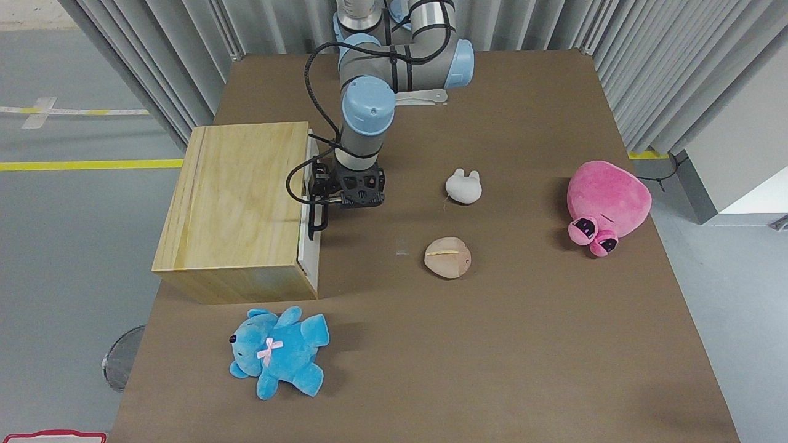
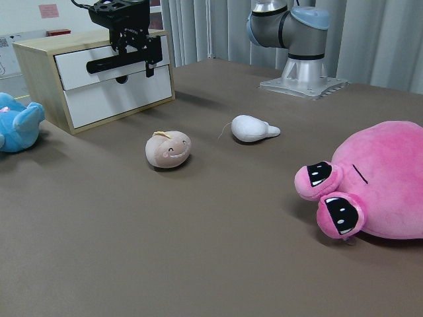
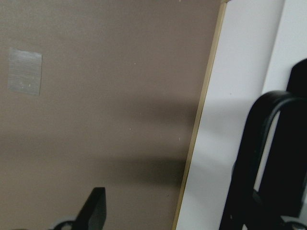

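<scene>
A wooden cabinet (image 1: 229,192) with two white drawers stands on the left of the table. My black gripper (image 1: 317,214) is at the front of its upper drawer (image 2: 79,69), where a long black bar lies across the drawer in the left view. In the wrist view the drawer front (image 3: 220,143) and black parts fill the right side. Whether my fingers are open or shut there I cannot tell.
A blue bear (image 1: 288,354) lies below the cabinet. A round beige plush (image 1: 447,258), a white plush (image 1: 463,188) and a pink plush (image 1: 606,199) lie to the right. The table (image 1: 517,354) is clear at the front right.
</scene>
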